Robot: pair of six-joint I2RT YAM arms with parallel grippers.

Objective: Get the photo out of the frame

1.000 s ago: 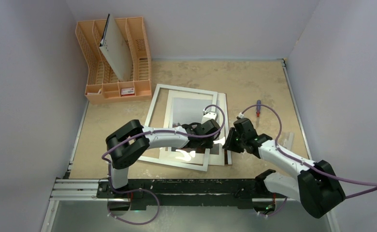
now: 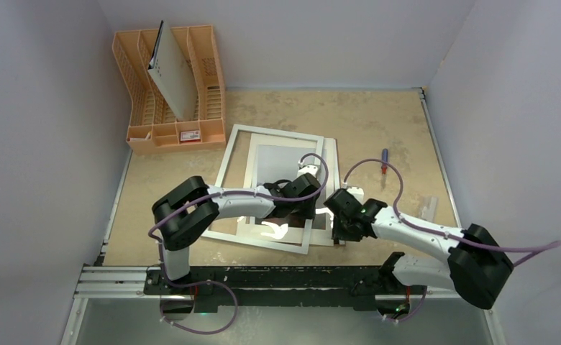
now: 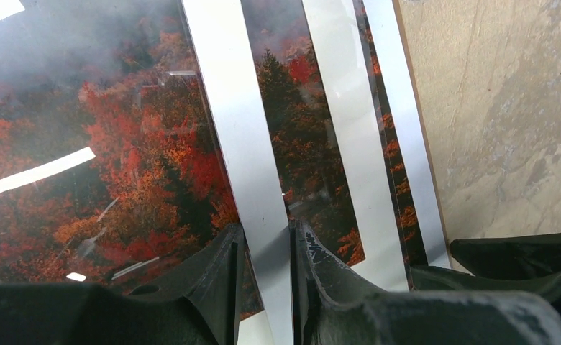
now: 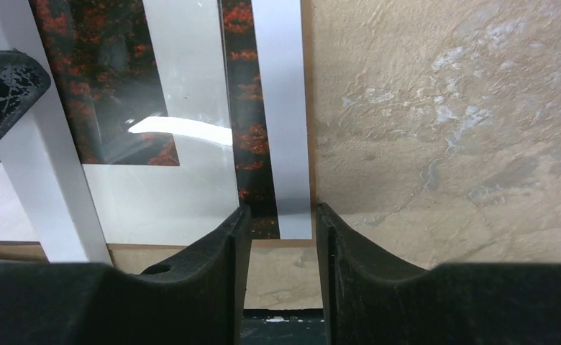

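Note:
The white frame (image 2: 228, 151) lies over a glass-covered autumn photo (image 3: 141, 180) with a white mat (image 3: 367, 215). My left gripper (image 2: 308, 214) is on the frame's right bar (image 3: 227, 93), a finger at either side; whether it grips is unclear. My right gripper is at the near right corner of the layers beneath, fingers apart either side of a white strip (image 4: 281, 108) and a dark strip of photo; it appears open.
An orange organizer (image 2: 137, 86) holding an upright white board stands back left. A screwdriver (image 2: 384, 159) and a clear strip (image 2: 429, 208) lie at the right. The back right surface is bare. Walls bound three sides.
My right gripper has moved left and toward the near edge, onto the layers' corner. My left gripper has shifted slightly left.

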